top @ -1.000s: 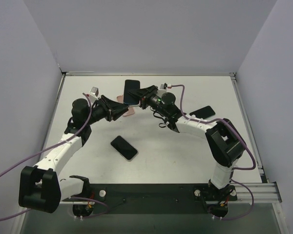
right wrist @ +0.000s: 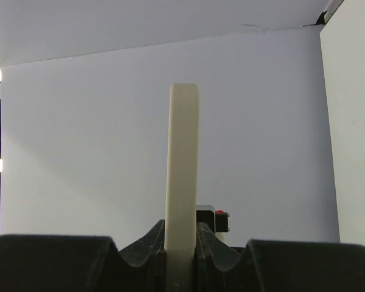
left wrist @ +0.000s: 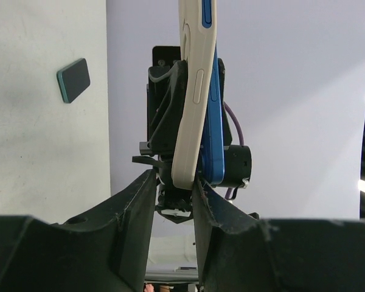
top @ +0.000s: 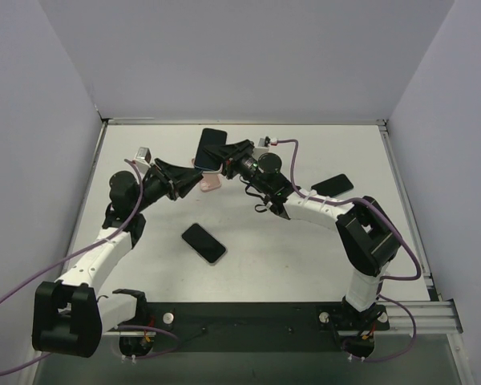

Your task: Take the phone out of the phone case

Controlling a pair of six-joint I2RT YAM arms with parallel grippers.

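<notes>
A phone (top: 210, 146) in a cream case with blue showing along its side hangs above the table, my right gripper (top: 229, 159) shut on it; in the right wrist view the cream edge (right wrist: 182, 158) rises from between the fingers. My left gripper (top: 181, 181) is at the phone's lower left end; in the left wrist view its fingertips (left wrist: 204, 204) meet the bottom of the cream case, and how far apart they stand is hard to tell.
A phone (top: 204, 243) lies at the front centre, another (top: 330, 185) at the right. A pink item (top: 210, 182) lies under the held phone. Grey walls enclose the table (top: 280, 265), whose front middle is clear.
Both grippers and the held phone shifted left from about a second ago.
</notes>
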